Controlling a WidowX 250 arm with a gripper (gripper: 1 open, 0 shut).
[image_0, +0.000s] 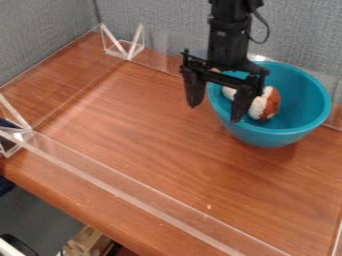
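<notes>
A teal bowl (290, 127) sits on the wooden table at the right. A white and red-brown object (265, 104), perhaps a toy mushroom, lies inside it, partly hidden by my arm. My black gripper (215, 96) is open, with one finger just outside the bowl's left rim and the other over the bowl, in front of the object.
The wooden table (134, 150) is clear across its middle and left. Clear plastic rails border it, with white bracket pieces at the back left and left edge. A grey padded wall stands behind.
</notes>
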